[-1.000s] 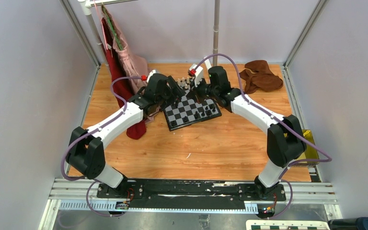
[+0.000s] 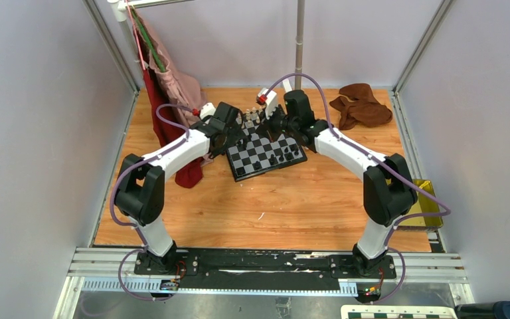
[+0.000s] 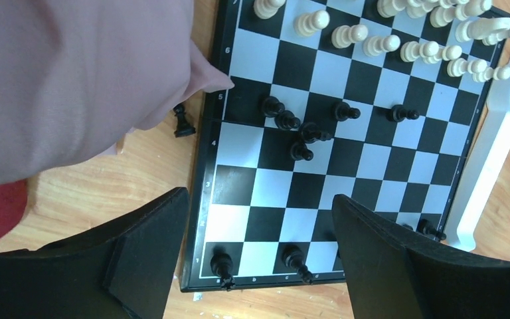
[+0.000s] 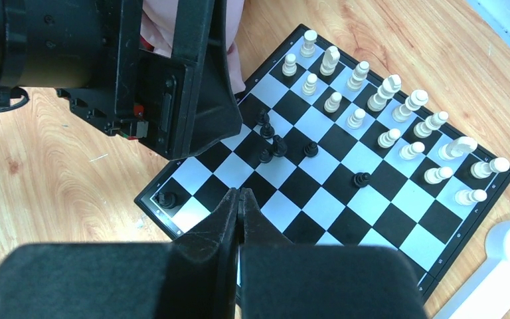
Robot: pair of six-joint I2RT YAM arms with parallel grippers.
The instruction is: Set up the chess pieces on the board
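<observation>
The chessboard (image 2: 265,163) lies mid-table. White pieces (image 4: 390,93) stand in two rows along its far side. Several black pawns (image 4: 279,146) cluster near the centre, and other black pieces (image 3: 222,266) stand along the near edge. A loose black piece (image 3: 183,123) lies on the wood beside the board. My left gripper hangs over the board with fingers apart and nothing between them. My right gripper is shut over the board, with no piece visible between its fingertips.
Pink cloth (image 3: 86,80) and red cloth (image 2: 189,174) hang at the board's left. A brown cloth (image 2: 358,106) lies back right, a yellow box (image 2: 431,219) front right. The front of the table is otherwise clear.
My left arm's elbow has swung up and toward the right, and its gripper has shifted slightly over the board. The right arm has moved slightly leftward.
</observation>
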